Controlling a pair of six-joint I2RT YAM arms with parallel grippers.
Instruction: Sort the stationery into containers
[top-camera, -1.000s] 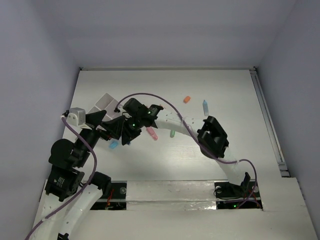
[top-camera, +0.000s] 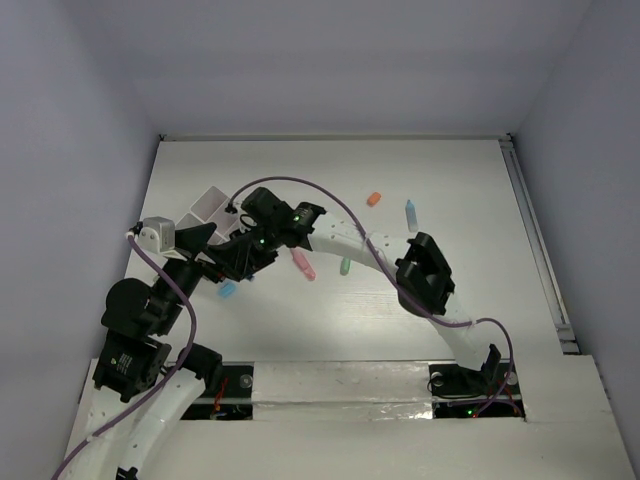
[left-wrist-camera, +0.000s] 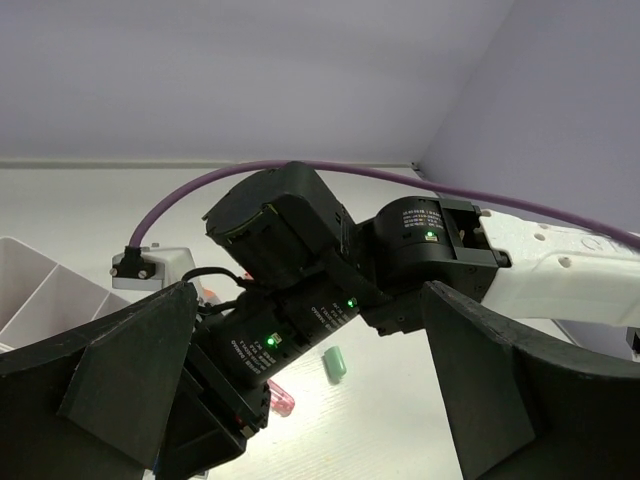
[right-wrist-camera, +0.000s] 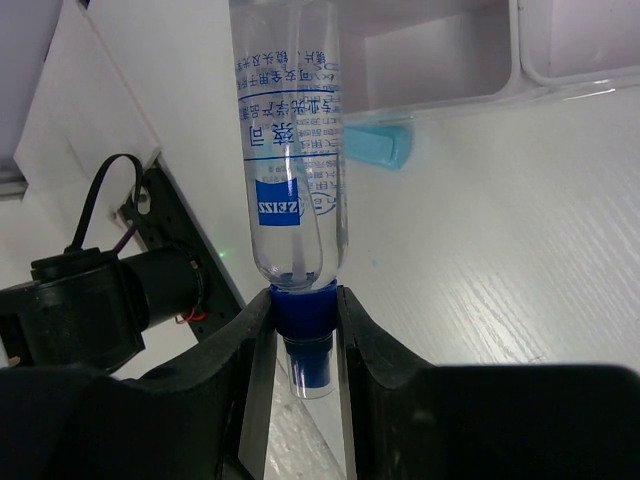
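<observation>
My right gripper is shut on the blue neck of a clear spray bottle (right-wrist-camera: 290, 180), held near the white divided container (top-camera: 208, 205) (right-wrist-camera: 440, 70). A light blue item (top-camera: 226, 288) (right-wrist-camera: 378, 147) lies beside the container. My left gripper stands open at the left, facing the right arm, with nothing seen held. A pink item (top-camera: 302, 263), a green item (top-camera: 345, 265), an orange eraser-like piece (top-camera: 373, 198) and a pale blue bottle (top-camera: 410, 215) lie on the table, partly behind the right arm in the top view.
The right arm stretches across the table's middle and comes close to the left gripper near the container. The table's right side and front middle are mostly clear. Walls border the back and sides.
The right wrist and its cable have shifted slightly up in the top view, with its gripper turned a little. The left arm has barely moved.
</observation>
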